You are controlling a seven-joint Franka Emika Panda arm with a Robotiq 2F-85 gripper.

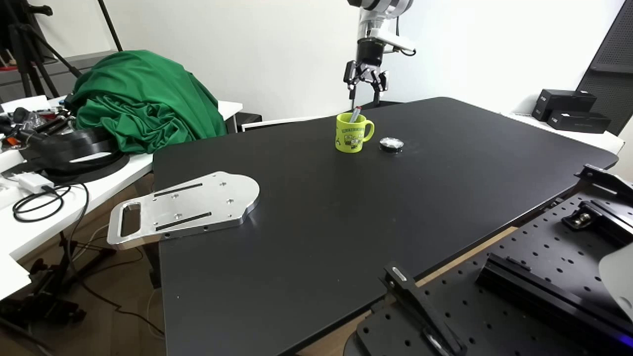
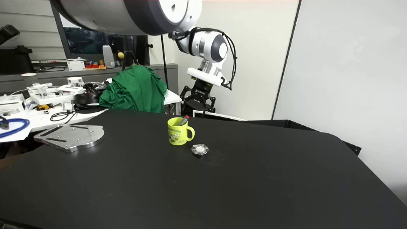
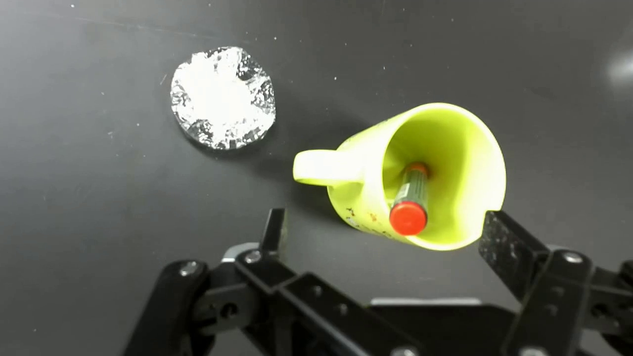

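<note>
A yellow-green mug stands upright on the black table, its handle toward the right in both exterior views. Inside it leans a marker with a red end, which rises above the rim. Beside the handle lies a round, foil-topped disc, apart from the mug. My gripper hangs in the air above and behind the mug, its fingers open and empty. In the wrist view the gripper has its fingers spread wide, the right one overlapping the mug's rim in the picture; contact cannot be told there, but a gap shows outside.
A flat silver metal plate overhangs the table's left edge. Green cloth is heaped on the white side table. The black table is bare in front of the mug and to the right of the foil-topped disc.
</note>
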